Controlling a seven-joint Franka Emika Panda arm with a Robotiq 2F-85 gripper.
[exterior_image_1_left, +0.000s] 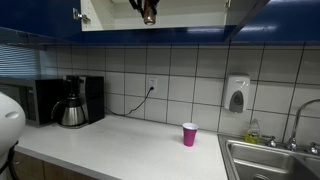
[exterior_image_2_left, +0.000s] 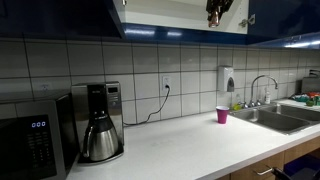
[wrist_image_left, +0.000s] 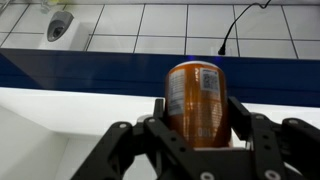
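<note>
An amber bottle with a pale label and a light cap (wrist_image_left: 198, 100) is held in my gripper, its black fingers (wrist_image_left: 121, 142) closed on either side. In exterior view 1 the bottle (exterior_image_1_left: 150, 12) appears at the top edge, in front of the open upper cabinet's white interior (exterior_image_1_left: 110, 14). Exterior view 2 shows the bottle (exterior_image_2_left: 214, 12) high over the counter, also at the top edge. Most of the arm is out of frame, and how deep the bottle is inside the cabinet cannot be told.
Blue cabinet edging (exterior_image_1_left: 192, 35) runs below the opening. On the white counter (exterior_image_1_left: 120, 145) stand a pink cup (exterior_image_1_left: 189, 134), a coffee maker (exterior_image_2_left: 100, 125) and a microwave (exterior_image_2_left: 38, 138). A sink (exterior_image_1_left: 262, 162) lies right; a soap dispenser (exterior_image_1_left: 236, 94) hangs on the tiles.
</note>
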